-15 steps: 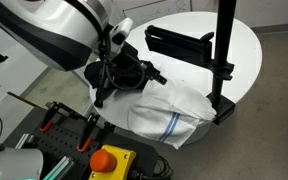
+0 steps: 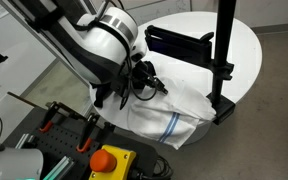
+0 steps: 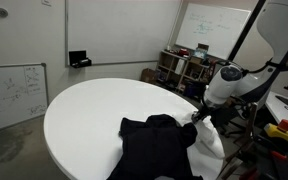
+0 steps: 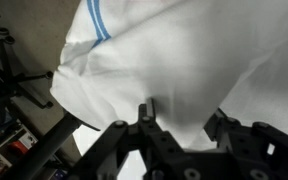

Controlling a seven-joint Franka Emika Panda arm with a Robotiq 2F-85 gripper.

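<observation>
A white towel point(image 2: 172, 108) with blue stripes lies rumpled on the white round table, part of it hanging past the edge. In the wrist view, the towel point(image 4: 149, 65) fills most of the picture, with a fold running between the fingers. My gripper point(image 2: 160, 86) is low over the towel's upper end, pointing down at it. Its two dark fingertips point(image 4: 147, 110) stand apart, and the fingers look open around or just above the fold point(image 4: 189, 105). Whether they touch the cloth cannot be told. In the other exterior view, the gripper point(image 3: 195, 117) is small and partly lost against dark shapes.
The white table point(image 3: 89, 115) has wide free room at its left and far side. A black post point(image 2: 223, 50) and a black bar point(image 2: 179, 45) stand near the towel. A large dark cloth-like shape point(image 3: 154, 150) covers the near side. A red button box point(image 2: 105, 162) sits in front.
The arm has come down and swung rightward in exterior view 1, bringing the gripper lower over the towel's upper end. The towel looks much the same.
</observation>
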